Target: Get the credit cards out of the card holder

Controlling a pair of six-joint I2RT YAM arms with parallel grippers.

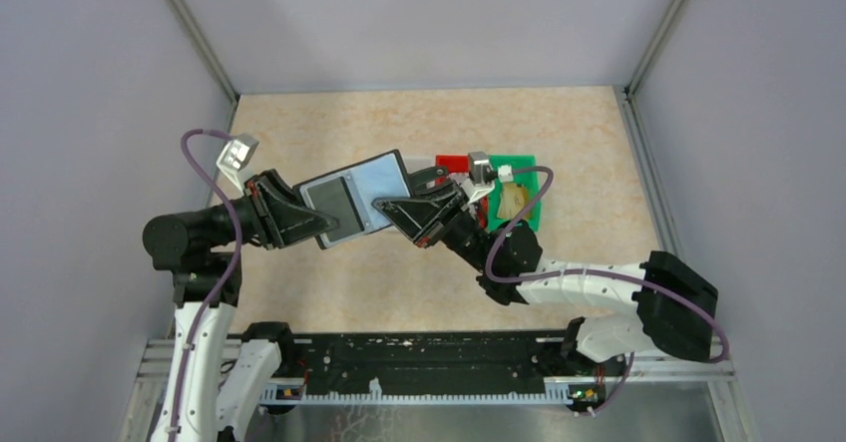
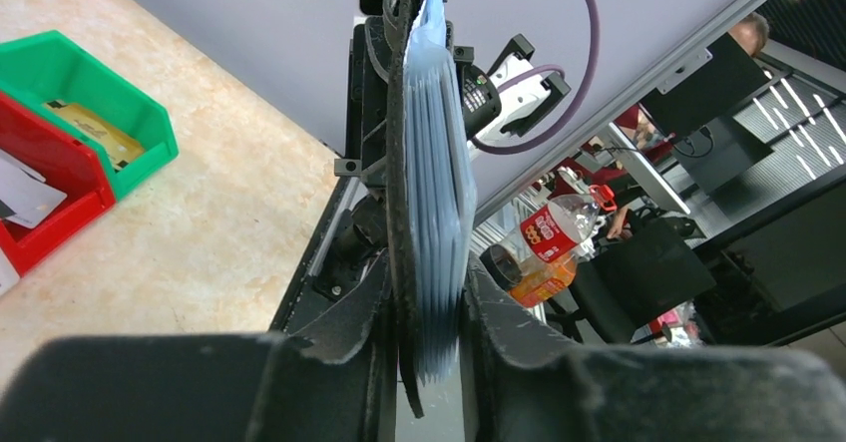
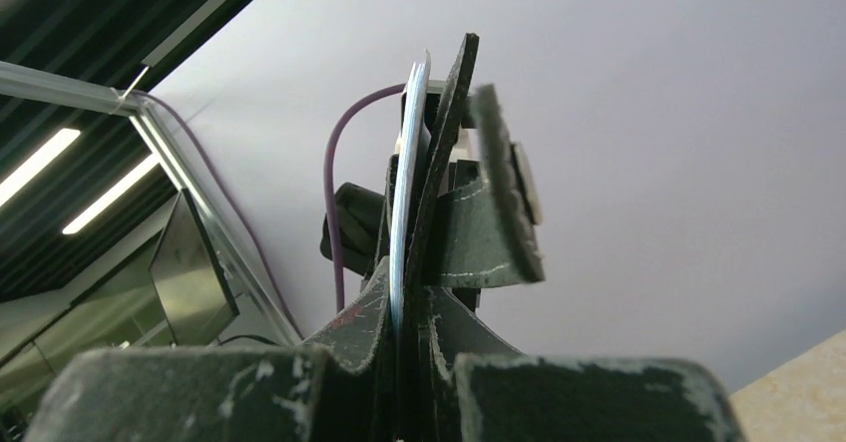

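Observation:
The card holder [image 1: 339, 208], dark-covered with pale blue plastic sleeves, is held aloft between both grippers. My left gripper [image 1: 324, 222] is shut on its left part; in the left wrist view the stacked sleeves [image 2: 437, 193] rise edge-on from between the fingers. My right gripper [image 1: 384, 208] is shut at the holder's right part, with the pale sleeves [image 3: 407, 193] and a dark cover standing between its fingertips in the right wrist view. A cover flap [image 3: 504, 183] hangs off to the side. I cannot tell whether cards remain inside the sleeves.
A red bin [image 2: 70, 218] with cards and a green bin [image 2: 150, 153] with a yellowish card stand at the back right, partly behind my right arm, beside a white bin. The tabletop [image 1: 439, 292] in front is clear.

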